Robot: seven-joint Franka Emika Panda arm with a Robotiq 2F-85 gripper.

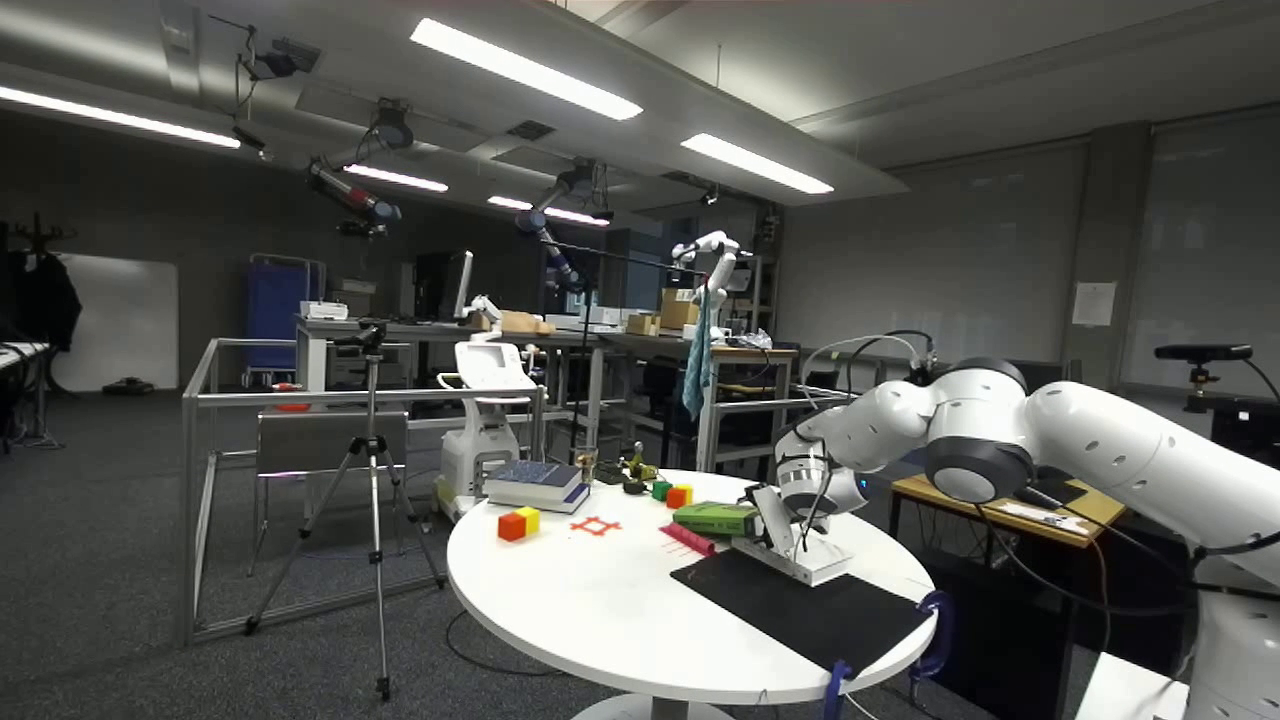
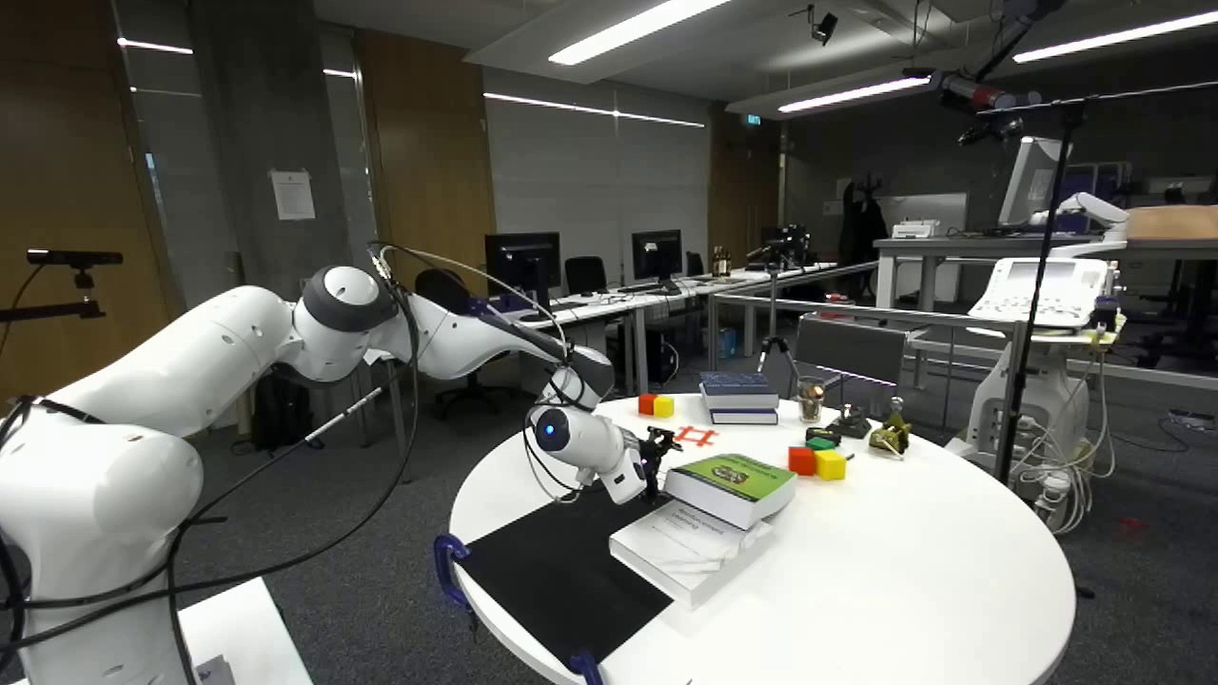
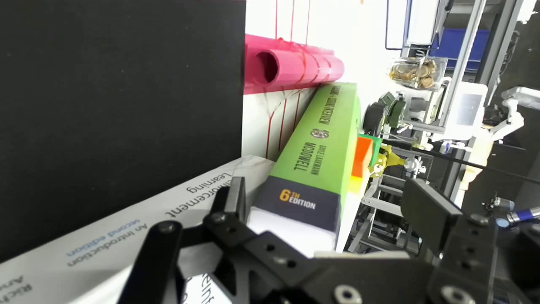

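Note:
A thick book with a green and black spine [image 3: 317, 132] lies partly on top of a white book [image 3: 157, 218]. In exterior view 2 the green book [image 2: 731, 478] rests on the far part of the white book [image 2: 685, 554]. My gripper stands open in the wrist view, one finger on each side of the green book's near end, with the left finger above the white book. No contact with the green book can be made out. From exterior view 2 the gripper [image 2: 656, 459] is at the books' left side, low over the table.
A black mat [image 2: 559, 571] covers the table beside the books. A rolled pink sheet [image 3: 298, 66] lies past the green book. Coloured cubes [image 2: 816, 461] stand behind it, and blue books [image 2: 738, 394] sit farther back. The table's front right is clear in exterior view 2.

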